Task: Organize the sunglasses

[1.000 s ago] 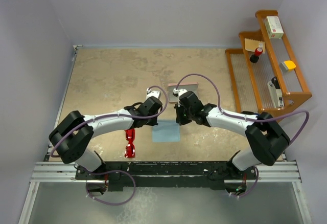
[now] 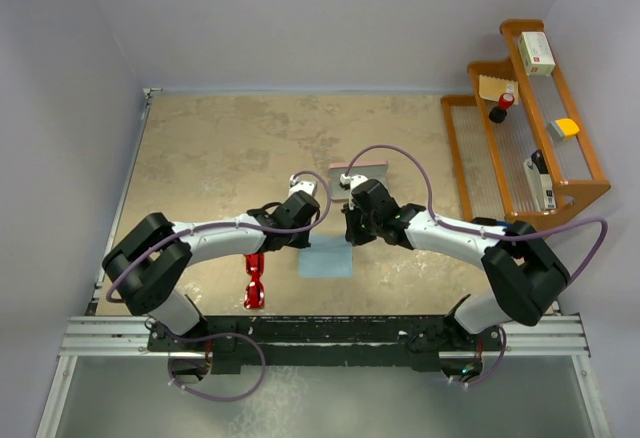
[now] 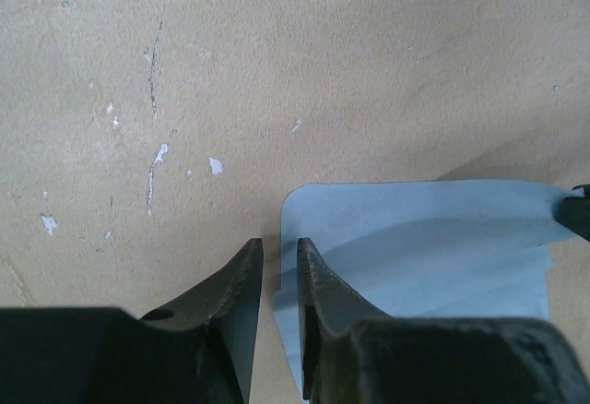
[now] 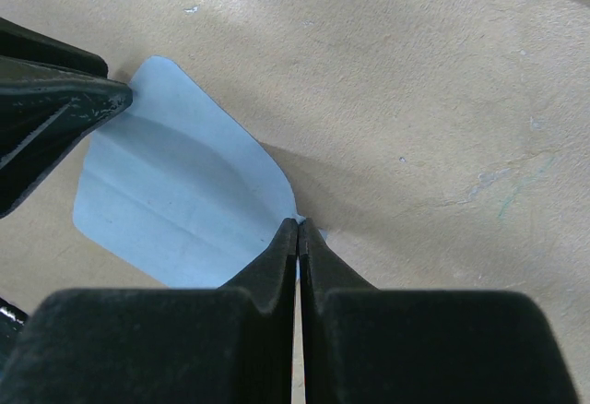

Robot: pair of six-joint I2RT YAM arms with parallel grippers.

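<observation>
A light blue cloth [image 2: 325,264] lies on the table in front of the arms. My right gripper is shut on its far right corner, and the cloth's edge rises a little there, casting a shadow. At the far left corner, my left gripper stands part open, its fingertips on either side of the cloth's left edge. Red, shiny sunglasses lie left of the cloth. Behind the left forearm shows a dark curved shape [image 2: 265,207]; what it is, I cannot tell.
A grey and pink box-like item [image 2: 358,170] sits behind the grippers. At the right stands a wooden shelf [image 2: 558,203] with small goods, among them a white-green box [image 2: 537,54] and a yellow item [image 2: 563,128]. The table's back left [image 2: 220,138] is clear.
My left gripper has shifted slightly since about a second ago. The right arm holds nearly still.
</observation>
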